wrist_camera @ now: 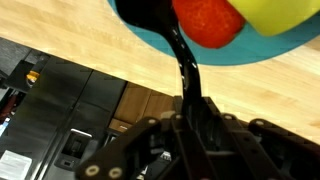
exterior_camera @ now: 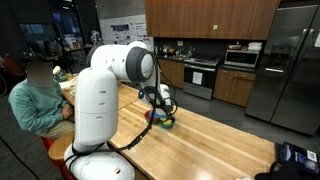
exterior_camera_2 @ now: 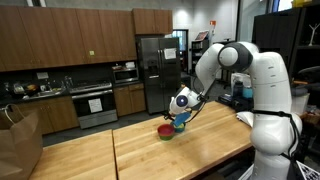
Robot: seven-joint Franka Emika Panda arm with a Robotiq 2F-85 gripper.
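My gripper is shut on the slim handle of a black utensil [wrist_camera: 158, 15] that broadens toward the top of the wrist view. The broad end lies over a teal dish [wrist_camera: 240, 49]; whether it touches anything inside cannot be told. In the dish are a glossy red round item [wrist_camera: 208, 22] and a yellow item [wrist_camera: 275, 15], both cut off by the frame. Exterior view 2 shows a red bowl [exterior_camera_2: 166, 132] beside the dish, with my gripper [exterior_camera_2: 180, 108] above them; the utensil is too small to make out there.
The wooden table [exterior_camera: 205, 150] is mostly clear on its right half in exterior view 1. A seated person [exterior_camera: 38, 105] is at the left, outside the table's edge. Dark items [exterior_camera: 293, 160] lie at the near right corner. Kitchen cabinets and a fridge [exterior_camera: 287, 65] stand behind.
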